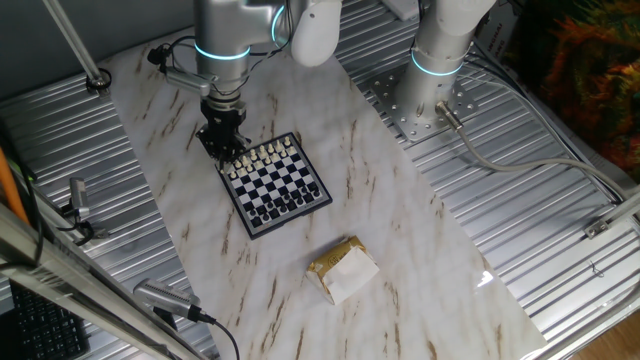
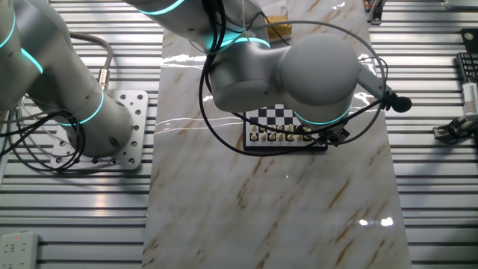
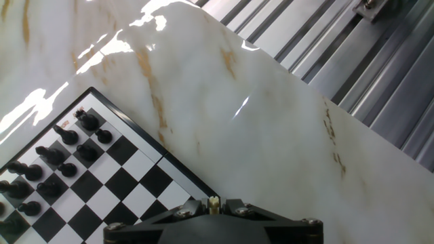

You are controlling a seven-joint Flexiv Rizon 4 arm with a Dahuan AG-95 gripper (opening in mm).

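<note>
A black-framed chessboard (image 1: 272,187) lies on the marble table, white pieces (image 1: 264,157) along its far side and black pieces (image 1: 284,208) along the near side. At the board's far left corner, low over the white row, is my gripper (image 1: 226,163). In the wrist view the fingertips of the gripper close in on a small cream-coloured chess piece (image 3: 214,201), only its top showing between them. Whether its base touches the board is hidden. Black pieces (image 3: 51,155) stand on the board's left part in that view.
A gold and white packet (image 1: 343,270) rests on the marble table (image 1: 400,300), clear of the board. Bare tabletop surrounds both. The arm covers much of the board in exterior view 2. A camera on a stand (image 1: 168,298) is at the table's left edge.
</note>
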